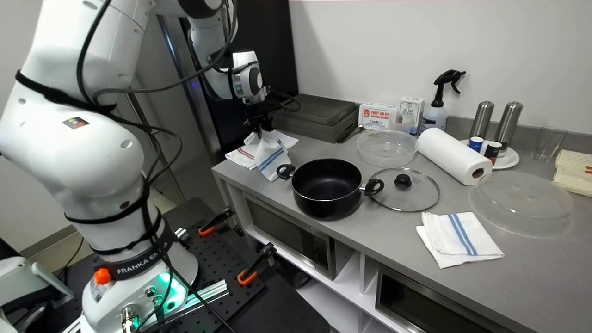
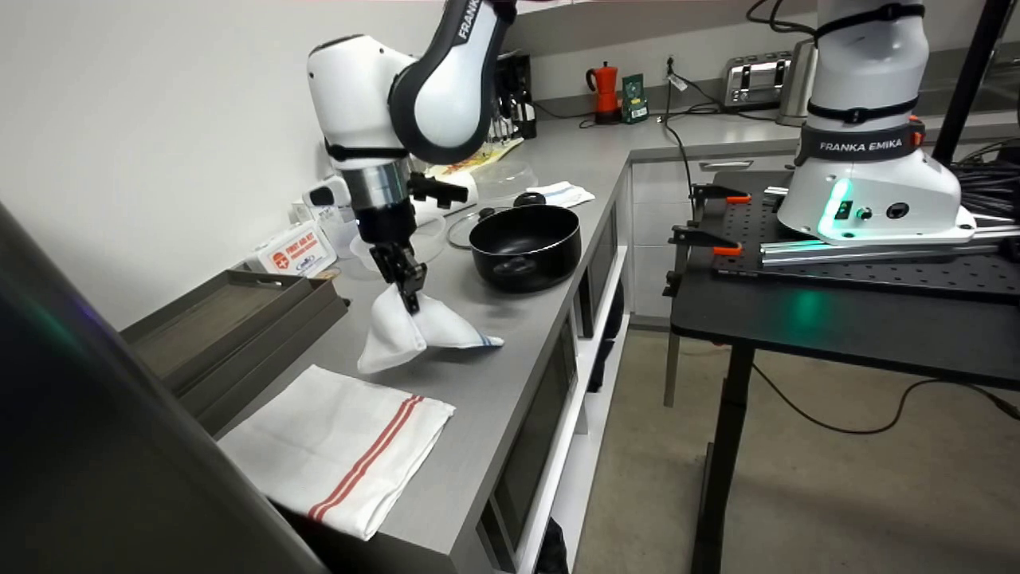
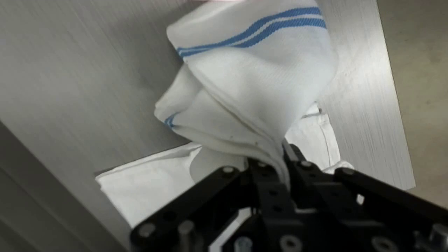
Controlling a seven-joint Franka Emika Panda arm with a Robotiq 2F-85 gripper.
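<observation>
A white towel with blue stripes [image 3: 268, 63] hangs bunched from my gripper [image 2: 411, 296], whose fingers are shut on one fold of it. Its lower end droops close to the grey counter in exterior view 2; whether it touches is hard to tell. Flat near the counter's end lies a folded white towel with red stripes [image 2: 335, 440]; in the wrist view part of this red-striped towel [image 3: 147, 184] shows below the held one. The gripper [image 1: 259, 125] appears above that area at the counter's left end in exterior view 1.
Beside the held towel stands a black pot [image 1: 327, 188], with a glass lid [image 1: 408, 194] to its right. Stacked grey trays [image 2: 239, 335] line the wall side. Another blue-striped towel [image 1: 460, 238] lies folded farther right. A paper roll [image 1: 455, 155] rests behind.
</observation>
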